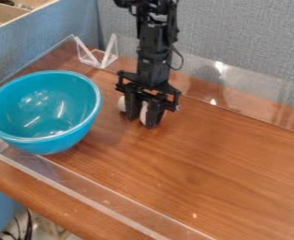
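My black gripper point(147, 105) reaches down from the top centre to the back-middle of the wooden table, just right of a large teal bowl point(42, 111). A small white object point(151, 114) is at its fingers, partly hidden behind them; I cannot tell whether it is held or how far the fingers stand apart. The bowl sits at the table's left side, and its visible inside looks empty.
The wooden table point(213, 178) is clear across the middle and right. Clear panels edge it at the back and left. A clear bracket point(97, 56) stands at the back-left corner, with grey padded walls beyond.
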